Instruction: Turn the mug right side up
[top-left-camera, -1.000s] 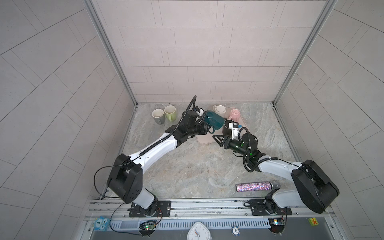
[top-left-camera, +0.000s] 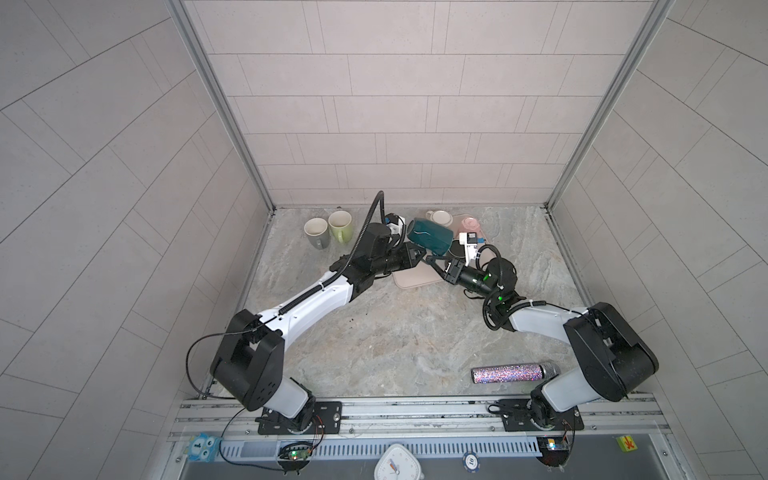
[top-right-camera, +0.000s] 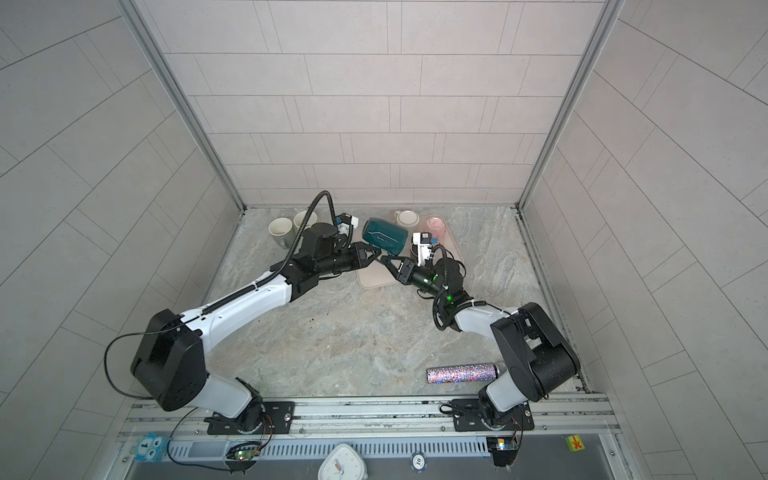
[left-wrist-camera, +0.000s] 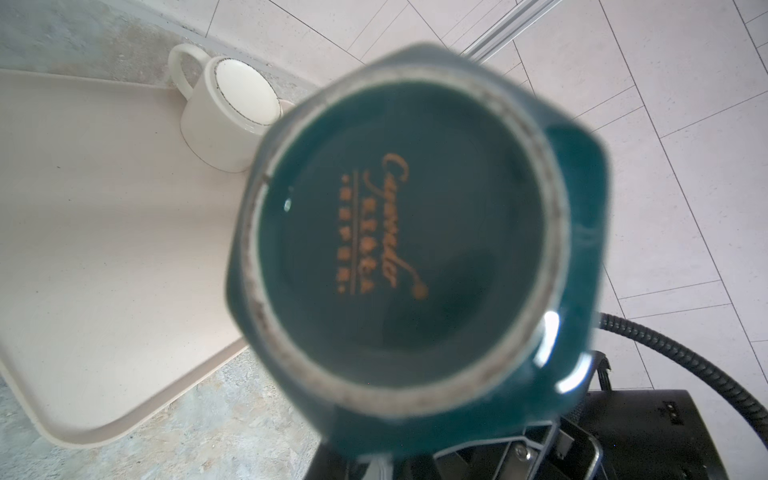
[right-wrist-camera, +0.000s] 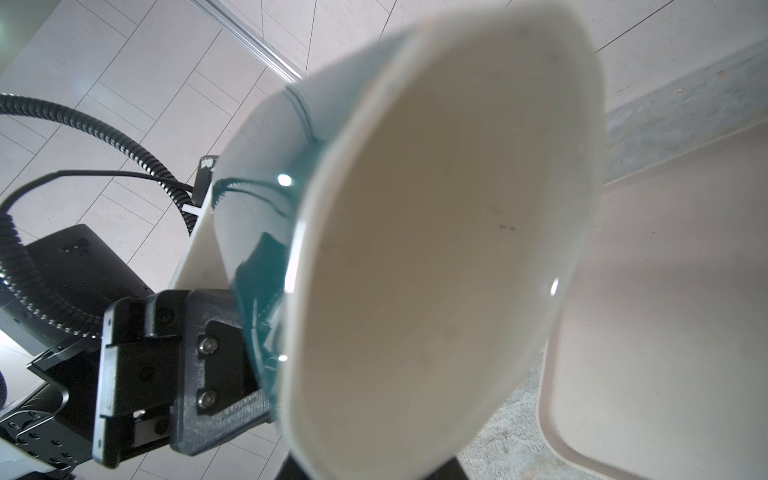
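Note:
A teal mug (top-left-camera: 430, 237) with a cream inside is held in the air on its side above the tray's left part. Its base (left-wrist-camera: 408, 240) faces the left wrist camera, and its open mouth (right-wrist-camera: 448, 248) faces the right one. My left gripper (top-left-camera: 418, 253) is shut on the mug from the near left side; its fingertips are mostly hidden. Close by on the near right, my right gripper (top-left-camera: 433, 261) reaches to the mug's handle side. The mug hides most of its fingers in the right wrist view, so its grip on the handle cannot be made out.
Below lies a pinkish tray (top-left-camera: 416, 278) bearing an upside-down white mug (left-wrist-camera: 228, 112), a pink mug (top-left-camera: 469, 225) and a dark mug (top-left-camera: 457, 249). Grey (top-left-camera: 317, 232) and green (top-left-camera: 341, 226) mugs stand left. A glittery tumbler (top-left-camera: 508, 373) lies at front right. The table's front middle is clear.
The right gripper has moved in leftward and away from the base, up to the handle side of the mug. The mug has shifted slightly and its tilt has changed; the left arm moved little.

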